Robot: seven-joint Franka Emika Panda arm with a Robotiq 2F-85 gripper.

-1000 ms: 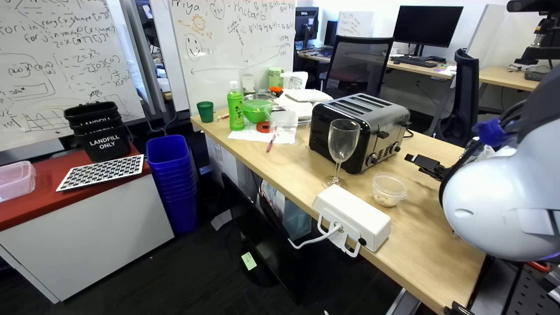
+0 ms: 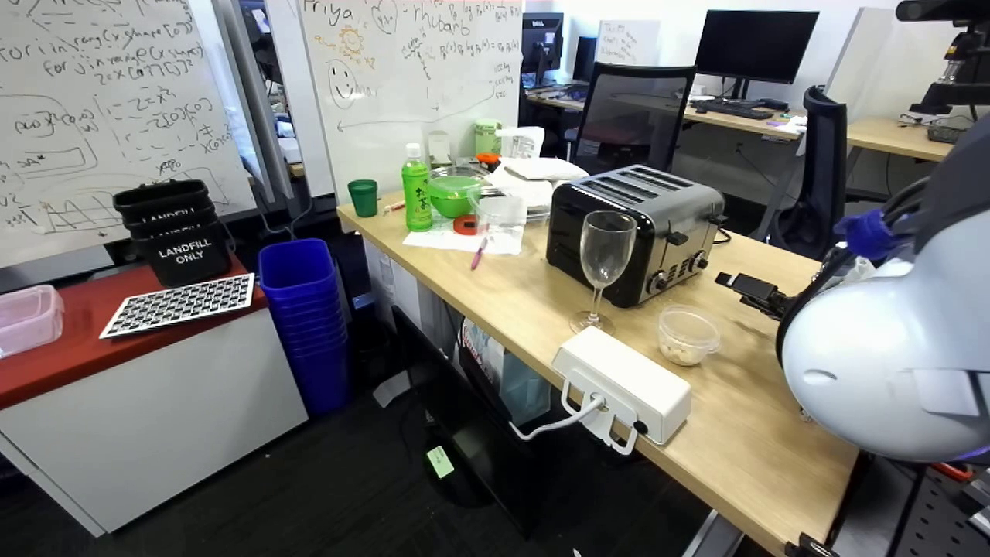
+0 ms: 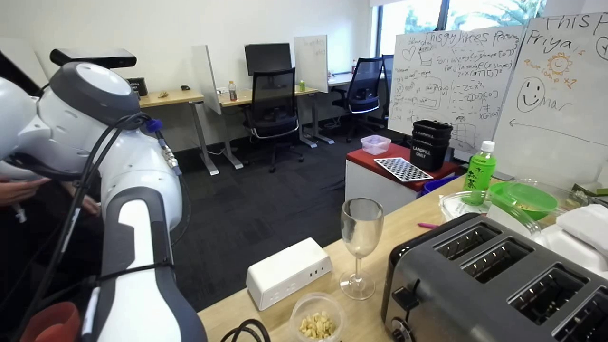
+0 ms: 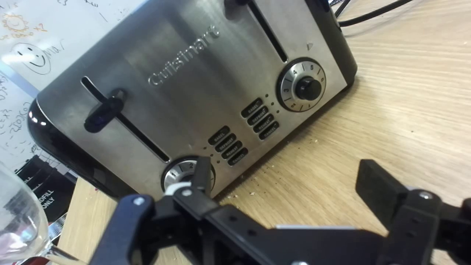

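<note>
In the wrist view my gripper is open, its two dark fingers wide apart with bare table between them. Ahead of it stands a black and steel toaster (image 4: 185, 101), with levers, dials and buttons on its front. Exterior view 1 has the gripper (image 2: 733, 281) low over the table, to the right of the toaster (image 2: 640, 232) and apart from it. A clear wine glass (image 2: 608, 251) stands upright beside the toaster. Closer to the table's front edge is a small clear cup (image 2: 687, 336) of pale pieces. Exterior view 2 does not show the gripper.
A white power box (image 2: 631, 376) sits on the table's edge, close to the glass. Behind the toaster are a green bottle (image 2: 417, 190), a green bowl (image 2: 452, 196) and a green cup (image 2: 363, 198). Bare table lies in front of the toaster's dials.
</note>
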